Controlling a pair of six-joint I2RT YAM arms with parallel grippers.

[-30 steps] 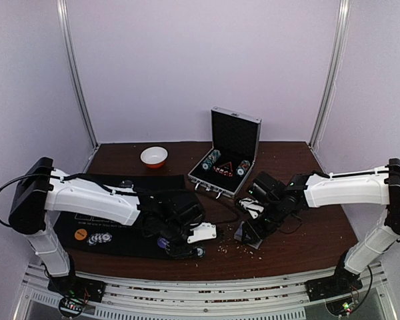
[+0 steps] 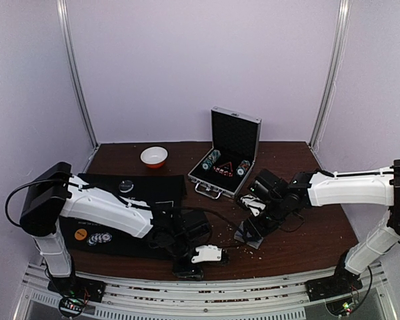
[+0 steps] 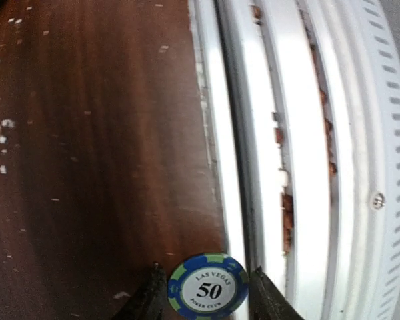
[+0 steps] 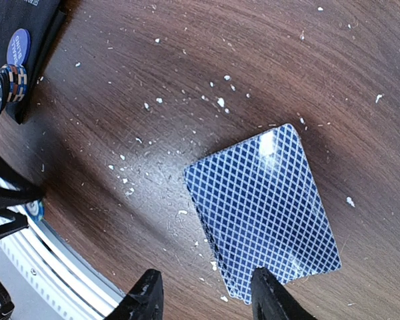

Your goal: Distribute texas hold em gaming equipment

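Observation:
A blue-green poker chip marked 50 lies at the front edge of the table, between the spread fingers of my left gripper. The same chip shows edge-on past the left gripper's black fingers in the right wrist view. My right gripper is over the table, its fingers apart with nothing seen gripped. In front of it is a blue-checked card deck, its near corner close to the right-hand finger. From above, the right gripper largely covers this deck. The open chip case holds chips and red dice.
On the black mat at left lie an orange disc, several white-looking chips and a purple blind disc beside dark chips. A bowl stands behind. Crumbs dot the wood; the right side is clear.
My left gripper is now slightly farther right and closer to the table's front edge. The right arm has hardly moved, and the deck stays in place.

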